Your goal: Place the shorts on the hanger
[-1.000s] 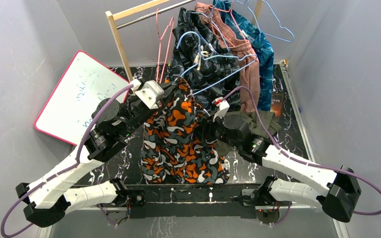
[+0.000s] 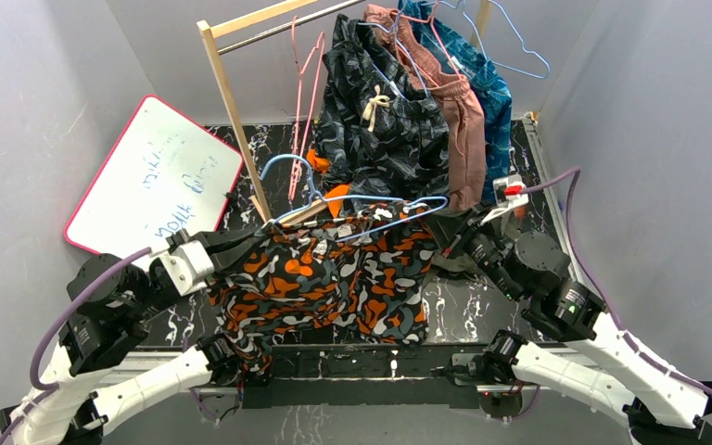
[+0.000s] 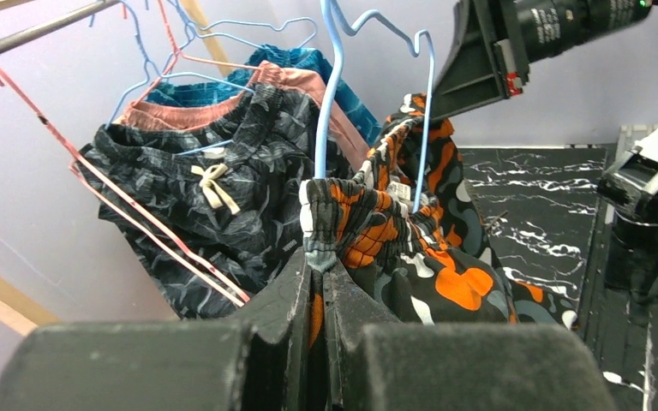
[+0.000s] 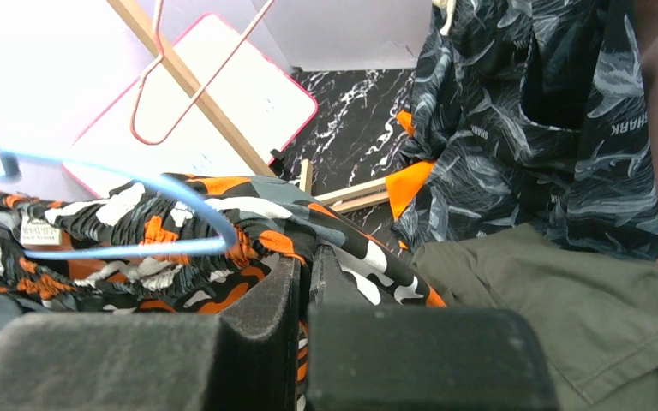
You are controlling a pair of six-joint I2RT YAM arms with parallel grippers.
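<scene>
Camouflage shorts in orange, black and grey [image 2: 334, 287] are stretched by the waistband between my two grippers. My left gripper is shut on one end of the waistband; cloth runs into its fingers in the left wrist view. At the opposite end, my right gripper is shut on the shorts' edge. A light blue hanger [image 2: 380, 197] has its left part down at the waistband beside my left gripper. Its right end [image 4: 214, 240] shows above the waistband near my right gripper. Whether that end is inside the waist is unclear.
Behind stands a wooden rack [image 2: 227, 102] with a pink hanger [image 2: 297, 139], black patterned shorts [image 2: 380, 120], pink shorts [image 2: 468, 130] and blue shorts. A whiteboard [image 2: 153, 176] leans at left. Olive cloth [image 4: 557, 300] lies behind the right gripper.
Both grippers have moved apart, the left one left and toward the front, widening the waistband. The hanger has shifted left and lower in the top view along with the shorts.
</scene>
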